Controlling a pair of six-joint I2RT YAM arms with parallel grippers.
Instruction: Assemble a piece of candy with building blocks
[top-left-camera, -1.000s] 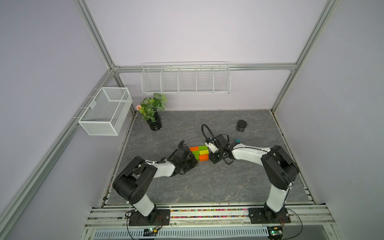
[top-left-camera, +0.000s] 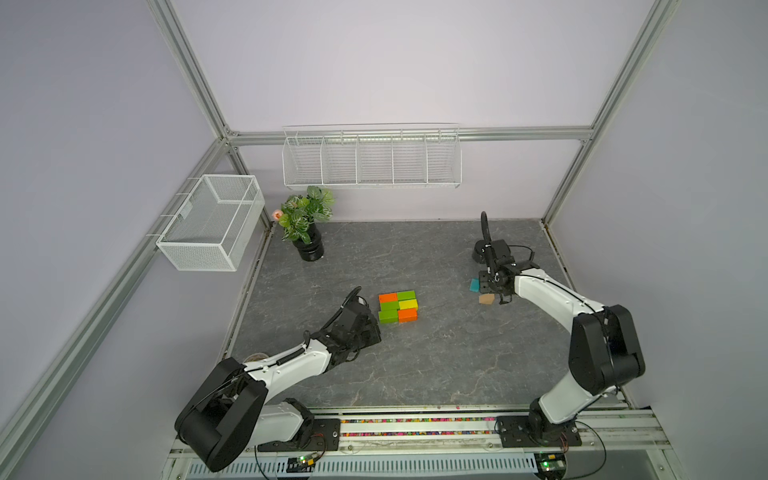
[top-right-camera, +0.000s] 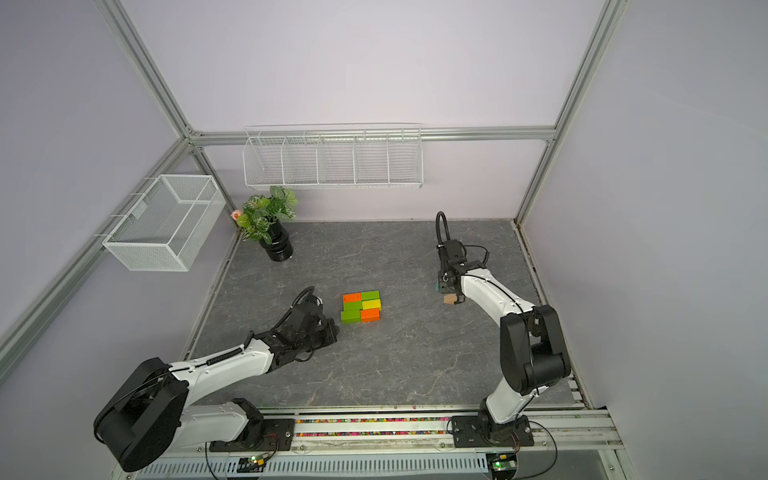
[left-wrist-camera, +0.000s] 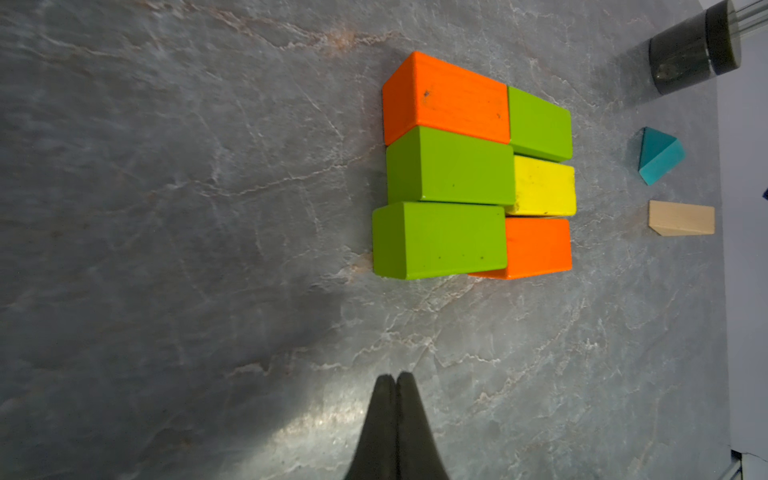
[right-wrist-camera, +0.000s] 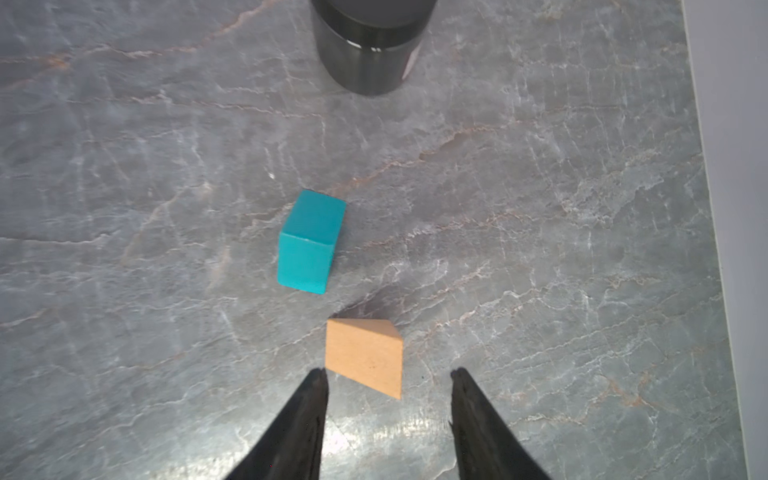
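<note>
A block group of green (left-wrist-camera: 448, 240), orange (left-wrist-camera: 448, 92) and yellow (left-wrist-camera: 544, 185) pieces lies on the table, three rows of two. My left gripper hangs left and front of it, shut, with nothing visible between its fingers. To the right lie a teal triangular block (right-wrist-camera: 308, 240) and a tan triangular block (right-wrist-camera: 364, 352). My right gripper stands open just above and beside the tan block, holding nothing.
A black cylinder (right-wrist-camera: 368, 48) stands behind the loose blocks. A potted plant (top-left-camera: 308, 232) stands at the back left; wire baskets (top-left-camera: 372, 160) hang on the walls. The middle back and front of the table are clear.
My right gripper has moved right, from beside the block group to over the loose blocks. My left gripper has drawn back to the left from the group.
</note>
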